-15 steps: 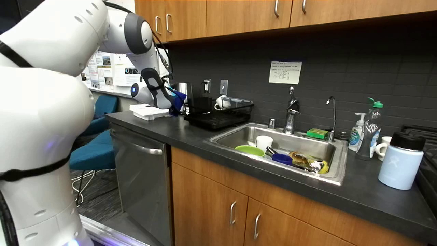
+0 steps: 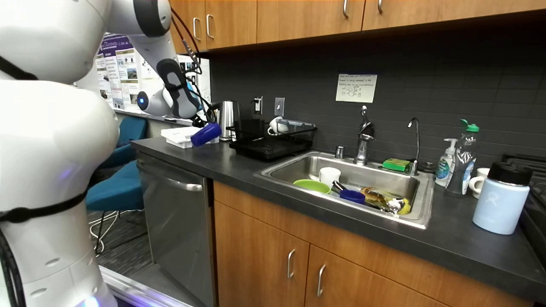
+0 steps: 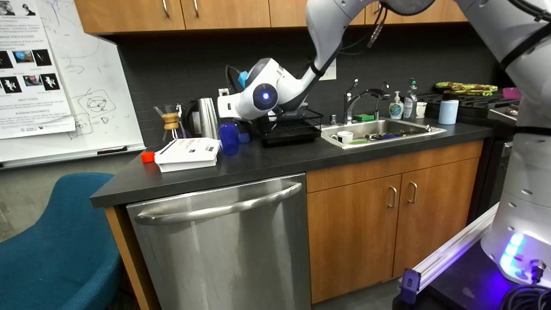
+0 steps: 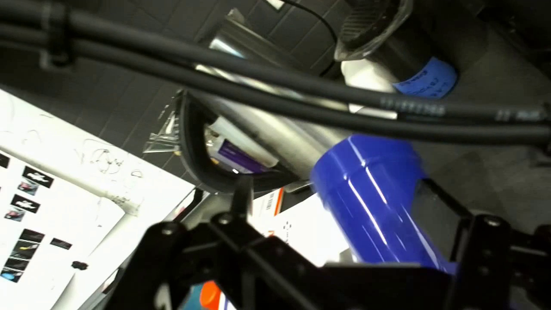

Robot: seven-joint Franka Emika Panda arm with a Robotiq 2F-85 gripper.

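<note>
In the wrist view my gripper has its two fingers set wide apart. A shiny blue cup [image 4: 366, 191] lies tilted against or just behind the right-hand finger pad [image 4: 436, 219]. Between the cup and the left-hand finger [image 4: 242, 199] there is a clear gap, with a white box behind. The cup's lower end disappears behind the gripper's dark frame. In exterior view 1 the cup [image 2: 206, 134] hangs tilted just below the wrist, over the left end of the counter. The cup [image 3: 228, 138] shows beside a white box in exterior view 2, where the arm hides the fingers.
A white box [image 3: 187, 153] and an orange-red cap [image 3: 147, 156] lie near the counter's left end. Behind stands a steel kettle [image 3: 207, 119]. A black dish rack [image 2: 268, 144] and a sink [image 2: 304, 166] with dishes are to the right. The front counter strip is clear.
The arm's wrist has moved left along the counter. The blue cup has shifted left and down with it, and now shows as a tilted shape below the wrist.
</note>
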